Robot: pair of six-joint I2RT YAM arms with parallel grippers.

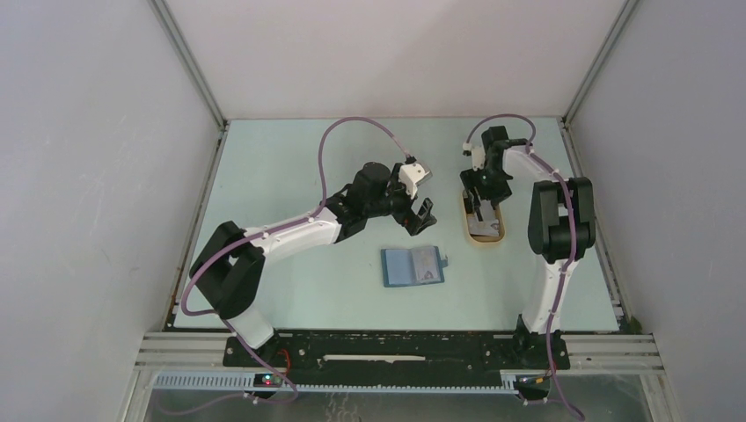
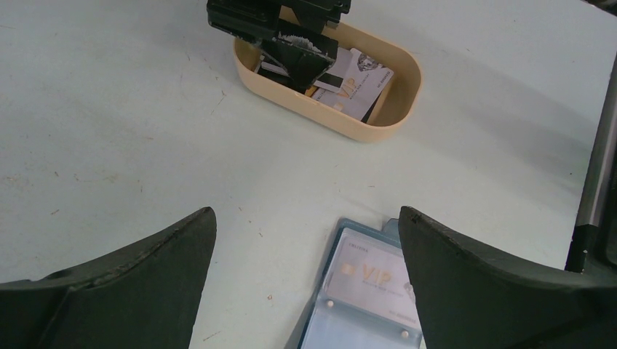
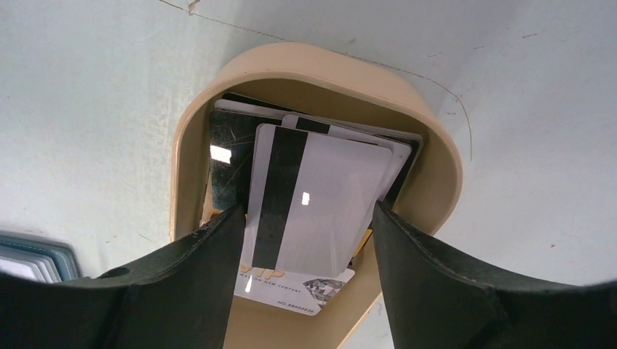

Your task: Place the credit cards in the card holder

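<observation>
A tan oval box (image 1: 484, 239) at the right holds several credit cards. My right gripper is open down inside it, its fingertips at either side of a white card (image 3: 324, 203) with a black stripe, atop the pile. The blue card holder (image 1: 398, 267) lies front centre; the left wrist view shows a VIP card (image 2: 364, 276) in it. My left gripper hangs open above the table, left of the tan box and behind the holder, nothing between its fingers.
The white table (image 1: 273, 158) is clear at the back left and around the holder. Walls border both sides and the back.
</observation>
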